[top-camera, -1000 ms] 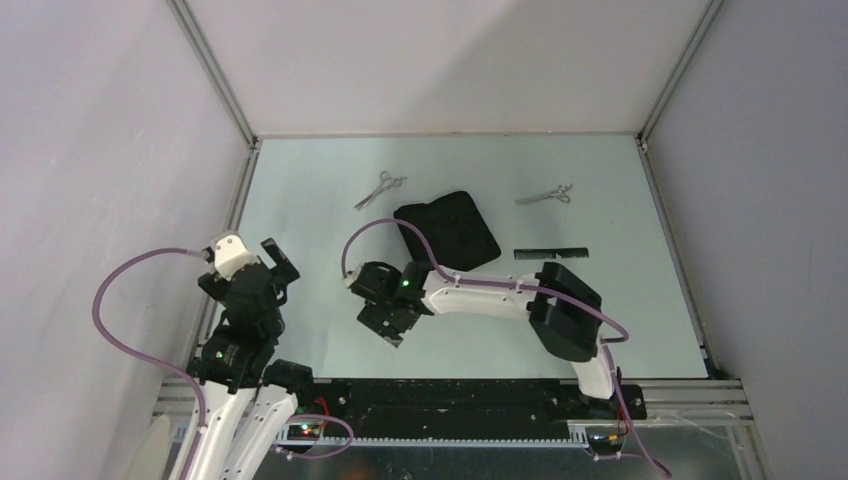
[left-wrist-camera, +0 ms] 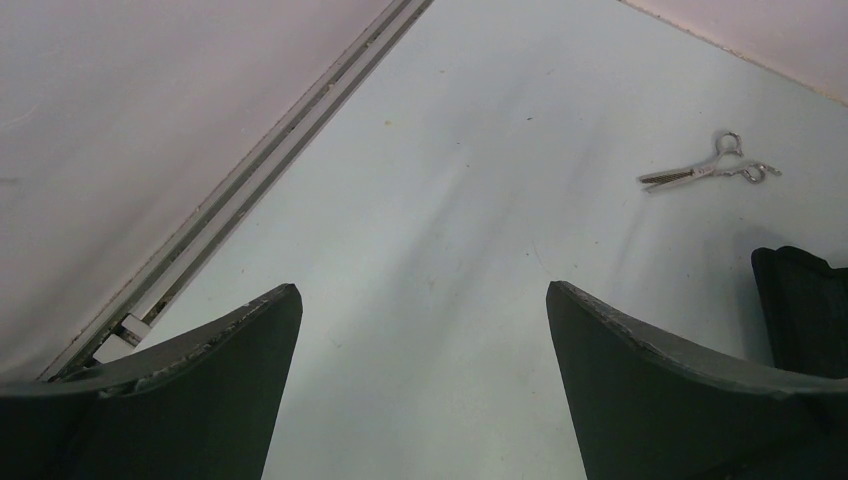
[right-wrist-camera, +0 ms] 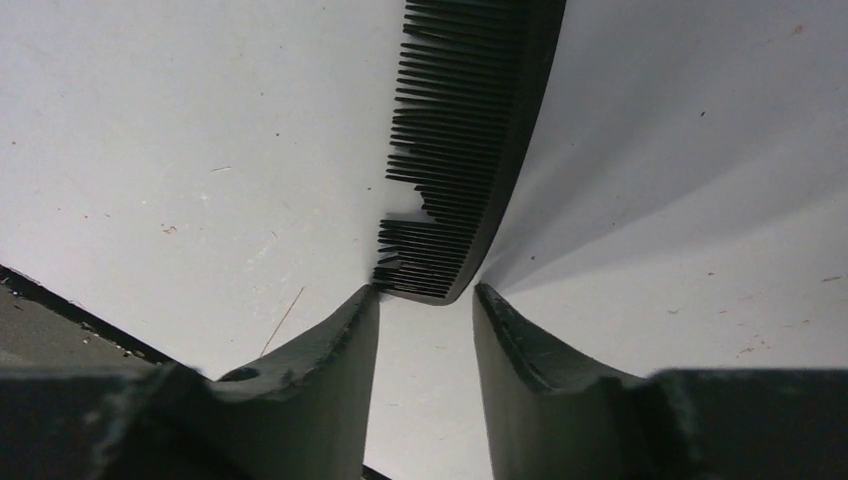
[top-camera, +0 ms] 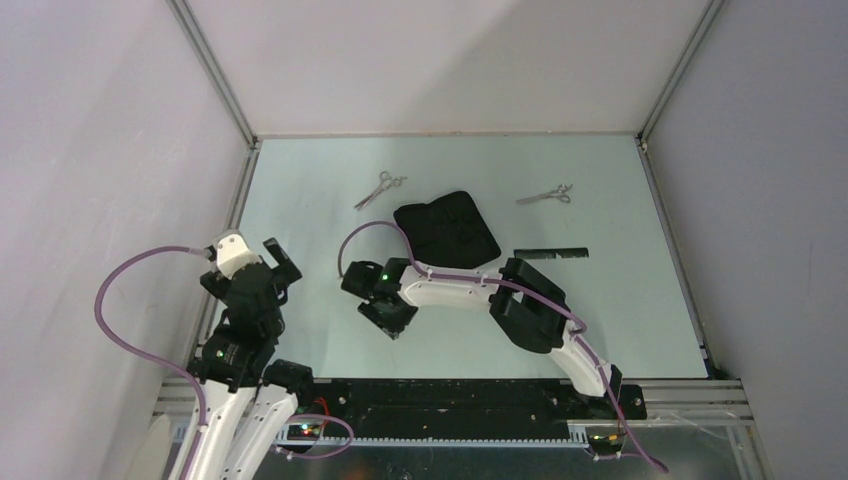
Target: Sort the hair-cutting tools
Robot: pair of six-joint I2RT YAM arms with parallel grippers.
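Note:
A black comb (right-wrist-camera: 460,150) lies on the white table in the right wrist view, its end between the fingertips of my right gripper, which stand part open around it; in the top view that gripper (top-camera: 385,320) is low at the front middle. My left gripper (top-camera: 260,250) stands open and empty at the left. A black case (top-camera: 447,228) lies mid-table. Scissors (top-camera: 380,190) lie behind it to the left, also seen in the left wrist view as thinning scissors (left-wrist-camera: 700,168); another pair (top-camera: 545,195) lies at back right. A second comb (top-camera: 550,253) lies right of the case.
The table (top-camera: 310,170) is bordered by walls at the back and sides, with a rail along the left edge. Its left area and front right are clear. The right arm stretches across the front middle, just before the case.
The right arm's forearm and elbow have shifted left since a second ago, and its gripper has moved slightly. The left arm is practically still.

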